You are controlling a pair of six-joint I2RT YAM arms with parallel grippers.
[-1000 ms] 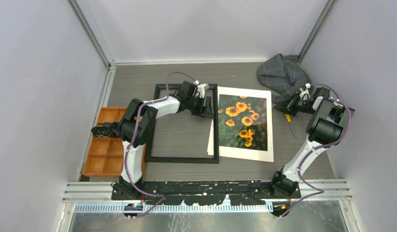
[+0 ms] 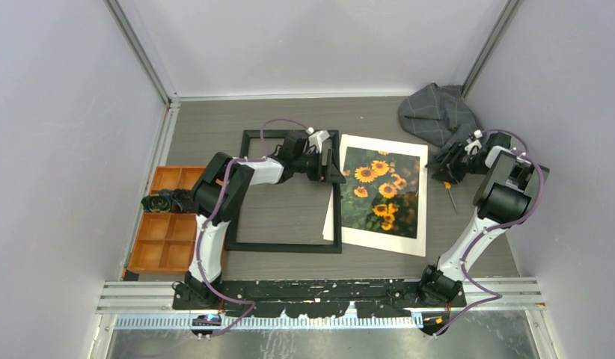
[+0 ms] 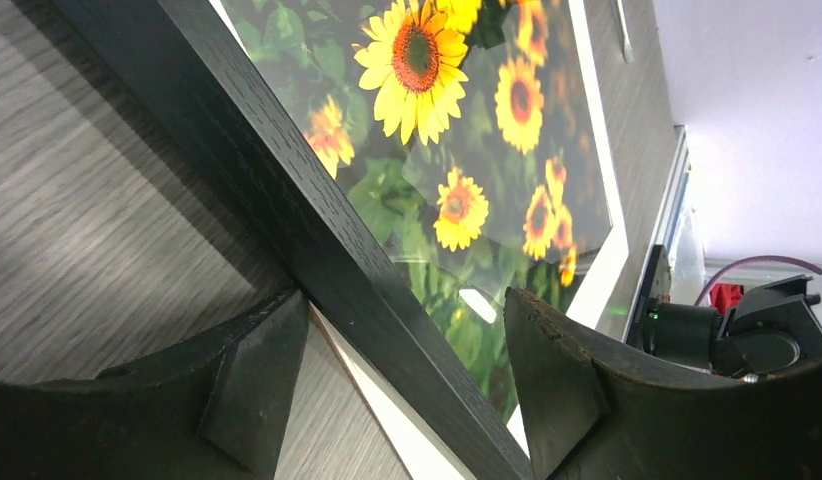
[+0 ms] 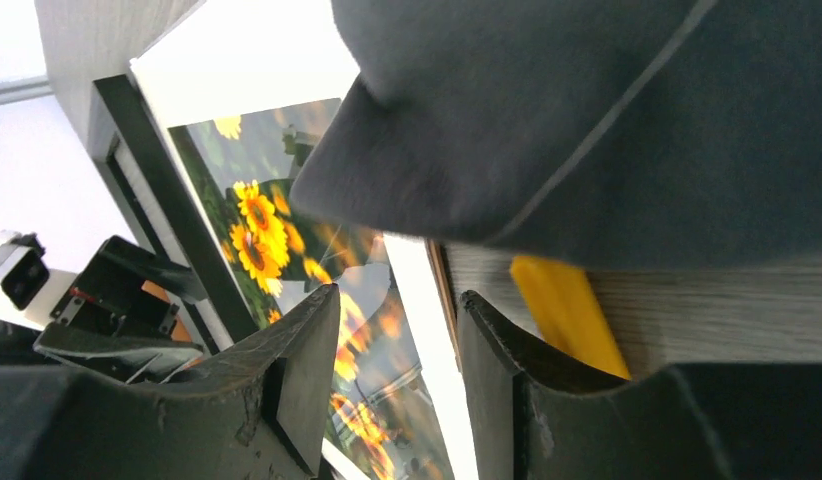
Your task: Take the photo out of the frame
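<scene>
The black frame lies left of the sunflower photo, its right bar over the white sheet edge at the photo's left. My left gripper is at that bar, fingers apart; in the left wrist view the bar runs between the open fingers. My right gripper stands open right of the photo, above a yellow-handled screwdriver; its wrist view shows the photo's white border beyond its fingertips.
A grey cloth is bunched at the back right, close to my right gripper. An orange compartment tray sits at the left. Walls close in on both sides and behind.
My left gripper has moved slightly right and toward the front, and the frame and photo have shifted a little to the right. My right gripper has barely moved, its fingers appearing more spread.
</scene>
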